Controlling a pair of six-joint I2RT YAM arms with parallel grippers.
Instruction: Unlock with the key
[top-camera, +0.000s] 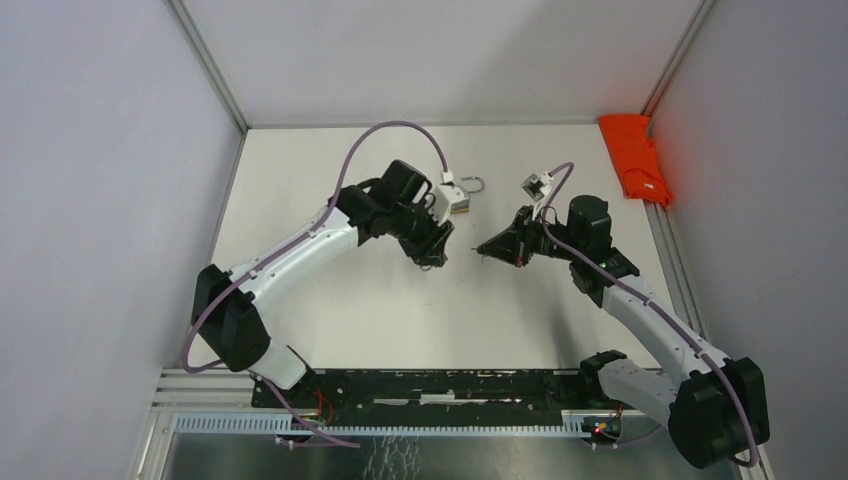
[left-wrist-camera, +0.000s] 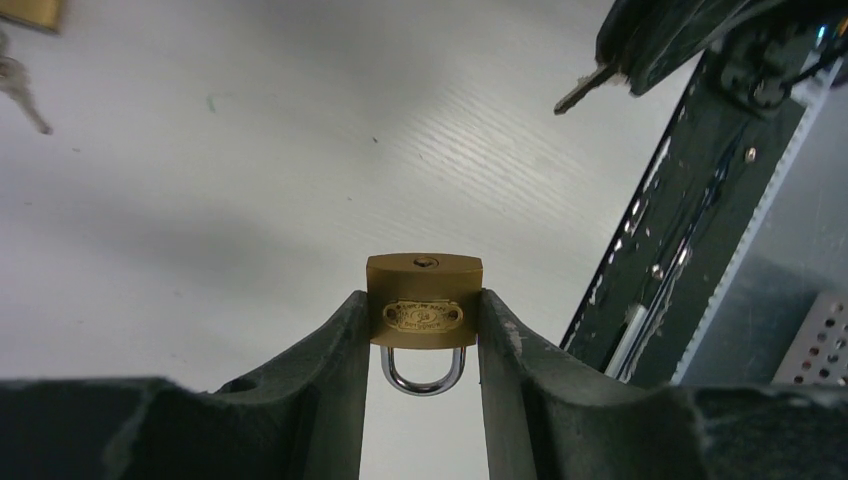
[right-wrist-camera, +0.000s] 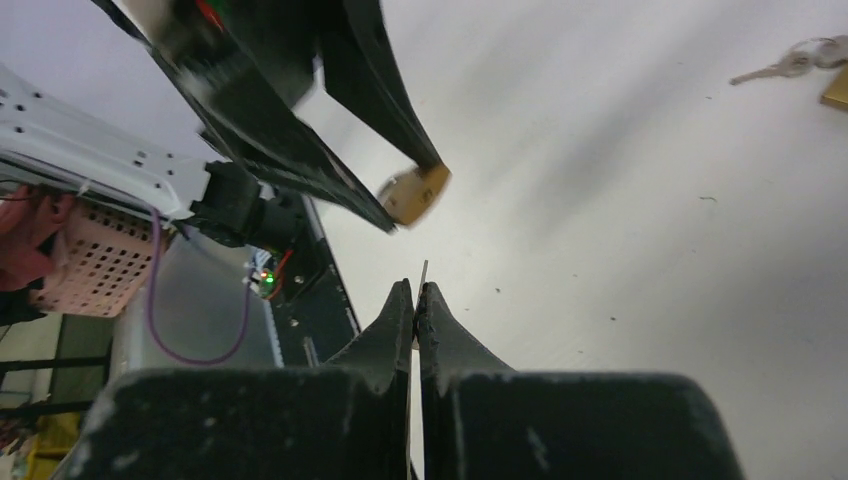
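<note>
A small brass padlock (left-wrist-camera: 424, 300) is clamped between the fingers of my left gripper. Its keyhole face is turned up toward the left wrist camera, and its steel shackle (left-wrist-camera: 425, 388) hangs below. In the right wrist view the same padlock (right-wrist-camera: 413, 196) shows blurred between the left fingers. My right gripper is shut on a thin key (right-wrist-camera: 423, 272), which sticks out past the fingertips. The key's blade (left-wrist-camera: 585, 90) also shows in the left wrist view. From above, the left gripper (top-camera: 432, 262) and right gripper (top-camera: 482, 249) face each other, a short gap apart.
A larger brass padlock (top-camera: 460, 206) with its shackle (top-camera: 474, 184) out lies on the table behind the left gripper. Loose keys (right-wrist-camera: 793, 64) lie next to it. A red cloth or bag (top-camera: 634, 155) is at the back right. The front table is clear.
</note>
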